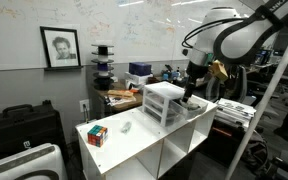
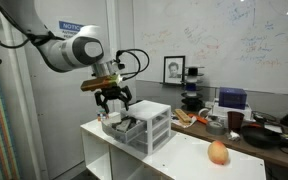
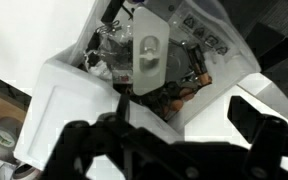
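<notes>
My gripper is open above the pulled-out drawer, with nothing between its fingers. In exterior view 2 the gripper (image 2: 112, 99) hangs over the drawer, clear of its contents. The drawer (image 2: 132, 133) is the top one of a white and clear drawer unit (image 1: 162, 106). Inside it, the wrist view shows a pale oblong object (image 3: 150, 55) with a shiny rounded piece on it. Clear plastic packaging (image 3: 112, 58) lies beside that, among several small dark and reddish items partly hidden by one another.
On the white shelf top, a multicoloured cube (image 1: 97, 135) and a small pale object (image 1: 125, 127) sit left of the unit. An orange round object (image 2: 218, 153) stands on the same surface. A black pan, a blue box and other mixed items fill the counter behind.
</notes>
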